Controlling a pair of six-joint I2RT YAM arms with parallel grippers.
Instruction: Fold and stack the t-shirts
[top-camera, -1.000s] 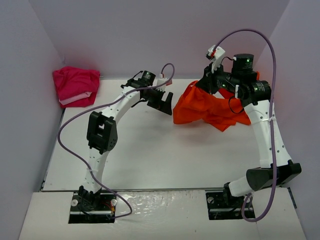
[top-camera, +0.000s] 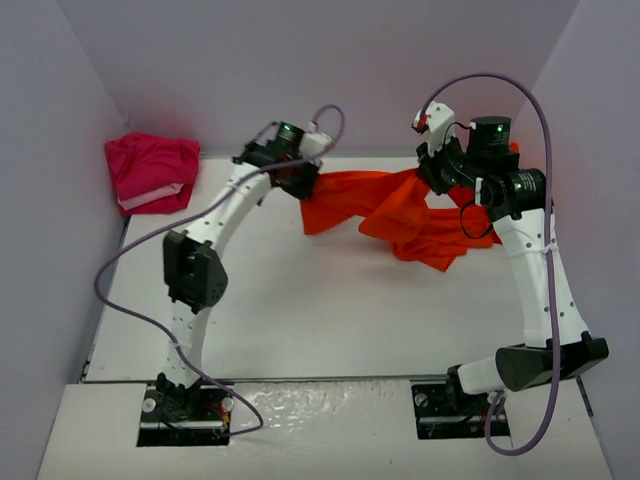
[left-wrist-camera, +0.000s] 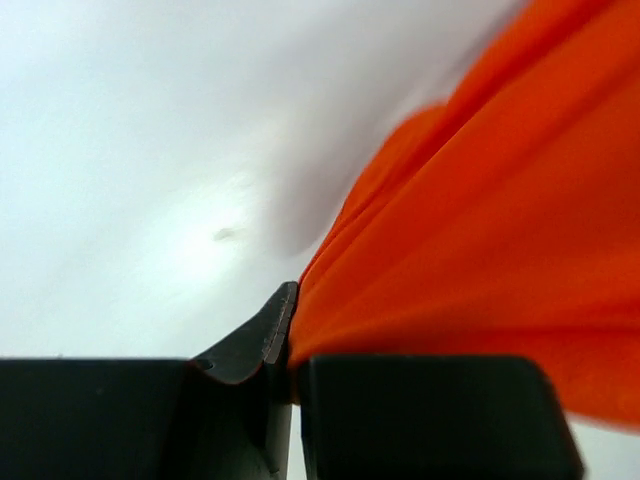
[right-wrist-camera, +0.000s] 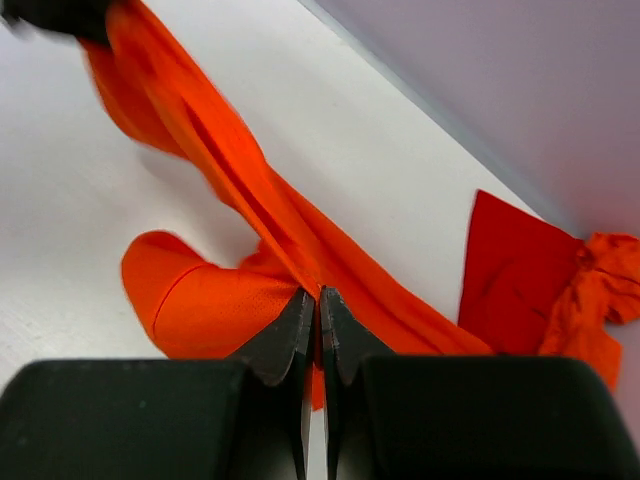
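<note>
An orange-red t-shirt is stretched between my two grippers, its bunched lower part lying on the table at the right. In the left wrist view my left gripper is shut on a gathered end of the orange shirt. The right wrist view has my right gripper shut on another gathered part, with a loose flap hanging beside its fingers. Behind the right arm lies more red-orange cloth, partly hidden in the top view; whether it is a separate shirt I cannot tell.
A folded crimson shirt lies at the table's back left corner. Grey walls close in the back and both sides. The white table is bare across its front and middle.
My left gripper has closed on the shirt and is now farther left, with the cloth drawn out taut. The right gripper moved only slightly.
</note>
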